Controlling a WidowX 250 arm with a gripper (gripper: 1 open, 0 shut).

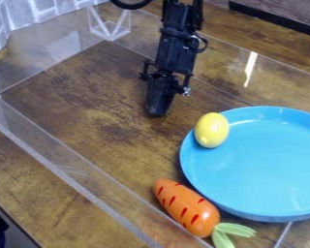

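My black gripper [159, 102] reaches down from the top of the view to low over the wooden surface, upper centre. It looks shut, with nothing visible between its fingers, though the dark fingertips are hard to make out. A blue plate [259, 170] sits at the right, with a yellow egg-shaped object [211, 130] on its upper left part. An orange toy carrot [186, 205] with green leaves lies below the plate, at the bottom of the view.
Clear plastic walls [54, 150] edge the wooden work area [80, 97]. The wood left of my gripper is bare. A dark strip of wooden floor or backdrop shows at the top right.
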